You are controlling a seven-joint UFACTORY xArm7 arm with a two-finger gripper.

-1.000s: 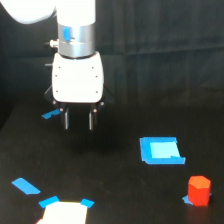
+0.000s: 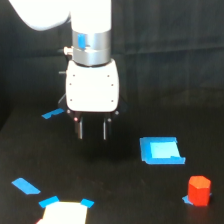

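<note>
My gripper [image 2: 93, 131] points down above the dark table, left of the middle of the view. Two thin dark fingers stand apart, and nothing shows between them. A red block [image 2: 199, 190] sits near the lower right corner, well away from the gripper. To the right of the gripper lies a pale square [image 2: 163, 150] framed by blue tape [image 2: 147, 153]. At the bottom edge is a cream-coloured item [image 2: 65, 213], partly cut off by the frame.
Blue tape strips mark the table at the lower left [image 2: 26, 186] and farther back on the left [image 2: 53, 113]. Between the gripper and the red block the dark surface looks clear apart from the taped square. Dark cloth hangs behind.
The arm and gripper have moved right and a little lower in the view. The fingers remain apart. The red block, the pale square and the cream item have not moved.
</note>
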